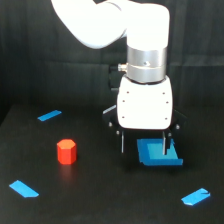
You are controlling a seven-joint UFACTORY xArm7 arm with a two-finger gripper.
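My gripper (145,147) points down over the dark table, right of centre, under the white hand. Its two thin dark fingers stand wide apart, and nothing shows held between them. A flat-looking blue object, like a shallow tray (157,160), lies at or just below the right finger; whether that finger touches it cannot be told. To the left, well clear of the gripper, a red hexagonal block (67,151) stands on the table.
Blue strips lie flat on the table: a far-left strip (49,115), a near-left strip (23,189) and a near-right strip (196,197). Bare table surrounds the red block, and a dark curtain (50,60) hangs behind.
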